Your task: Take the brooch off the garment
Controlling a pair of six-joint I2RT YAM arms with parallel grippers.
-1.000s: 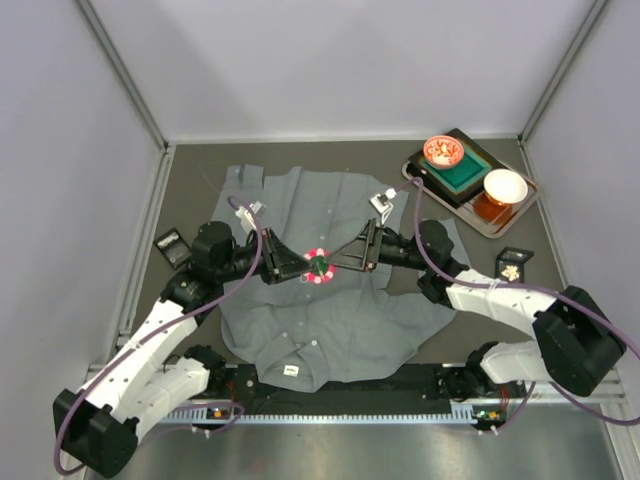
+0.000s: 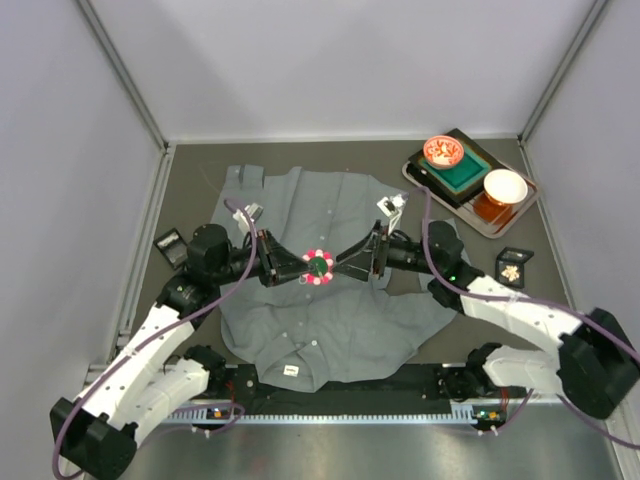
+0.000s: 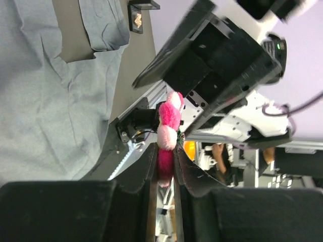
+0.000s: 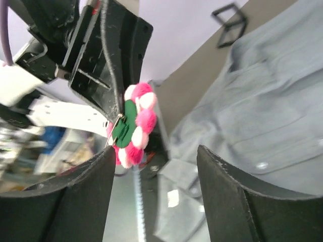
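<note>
The brooch, a ring of pink and white pompoms around a green centre [image 2: 319, 267], is clear of the cloth of the grey garment [image 2: 330, 325] below it. My left gripper [image 2: 305, 268] is shut on the brooch; in the left wrist view the ring [image 3: 167, 133] stands edge-on, pinched between the fingertips. From the right comes my right gripper [image 2: 340, 263], part open, its tips close to the brooch's right side. In the right wrist view, the brooch [image 4: 144, 121] is beyond the separated fingers [image 4: 83, 194], to the left of the gap. Its pin cannot be made out.
At the back right stands a tray [image 2: 492, 229] holding a green-lined box [image 2: 462, 172], an orange bowl [image 2: 443, 151] and a white-topped jar [image 2: 505, 187]. Small dark cases lie left [image 2: 171, 247] and right [image 2: 512, 268] of the garment. Both arms meet closely over its middle.
My right arm has shifted slightly to the right, and its gripper's tips have drawn away from the brooch a little. The left gripper and the brooch have hardly moved.
</note>
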